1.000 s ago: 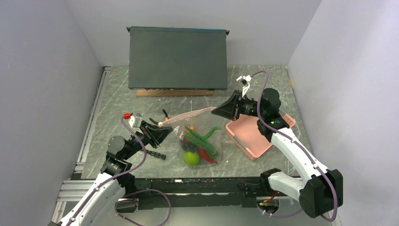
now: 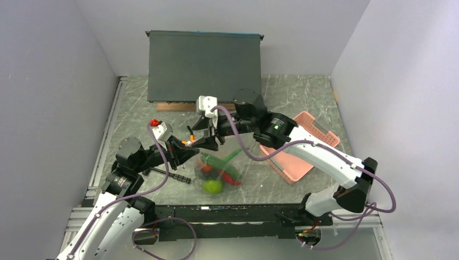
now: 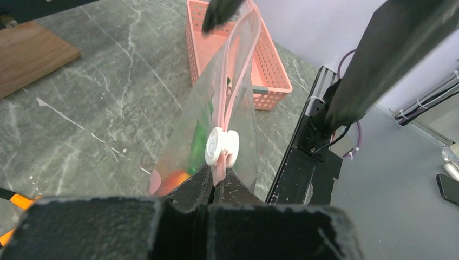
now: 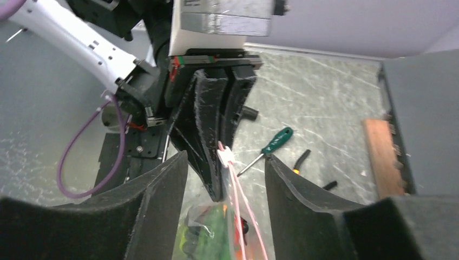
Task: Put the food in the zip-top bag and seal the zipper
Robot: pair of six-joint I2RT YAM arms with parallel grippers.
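The clear zip bag (image 2: 236,172) hangs with food inside: a green apple (image 2: 212,186), a red pepper (image 2: 231,179) and green vegetables (image 2: 215,161). Below the white slider (image 3: 222,147), my left gripper is shut on the slider end of the bag's pink zipper strip (image 3: 238,70). The far end of that strip runs loose towards the pink basket. My right gripper stands open close to the left one, its fingers spread to either side of the slider end in the right wrist view, apart from the strip.
A pink basket (image 2: 292,165) stands to the right. Behind lies a wooden board (image 2: 176,107) under a dark panel (image 2: 204,67). A green screwdriver (image 4: 279,140) and orange-handled tool (image 3: 20,202) lie near the left arm. The back-left counter is clear.
My right gripper has opened, let go of the strip's far end and swung left to the left gripper. The bag has sagged slightly left. The left gripper stays nearly in place.
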